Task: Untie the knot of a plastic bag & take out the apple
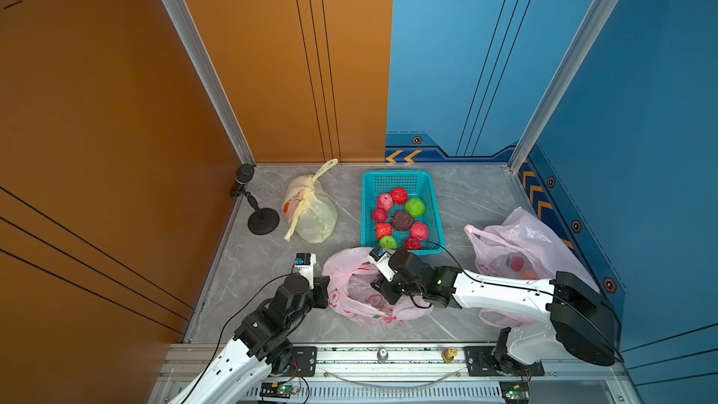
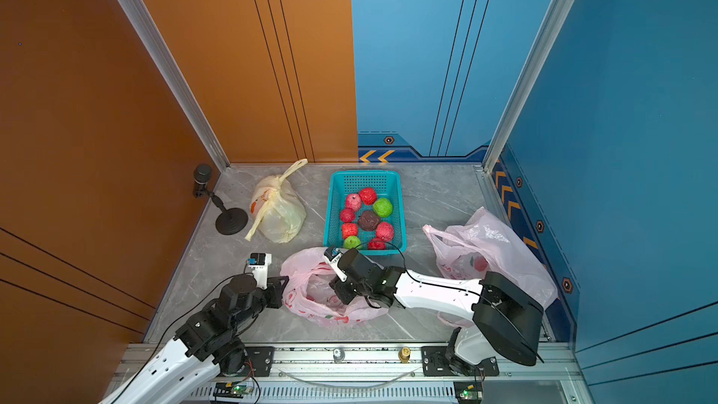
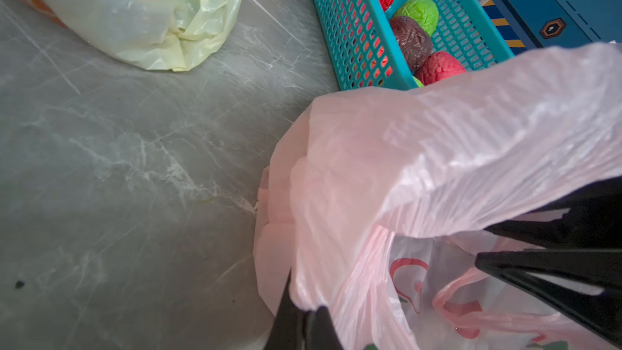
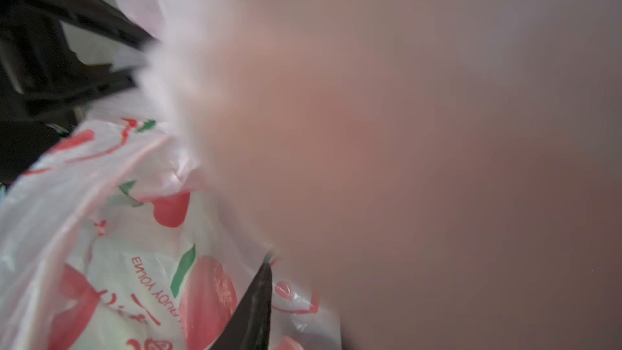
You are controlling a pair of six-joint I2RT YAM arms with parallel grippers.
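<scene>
The pink bag (image 1: 345, 306) lies opened out at the front middle of the table, its mouth facing up. At its left edge, my left gripper (image 1: 327, 291) is shut, and in the left wrist view pink film (image 3: 362, 220) runs up from its fingertips. My right gripper (image 1: 381, 297) is over the bag's mouth, its dark fingers (image 3: 544, 262) apart in the left wrist view. Blurred pink film (image 4: 401, 155) fills much of the right wrist view and covers one of its fingers. I cannot make out an apple inside; printed bag walls (image 4: 155, 272) show there.
Behind the bag stands a teal basket (image 1: 366, 209) of several fruits. A knotted yellow bag (image 1: 318, 217) and a black stand (image 1: 263, 220) are at the back left. Another pink bag (image 1: 546, 247) lies at the right. Bare table shows at the front left.
</scene>
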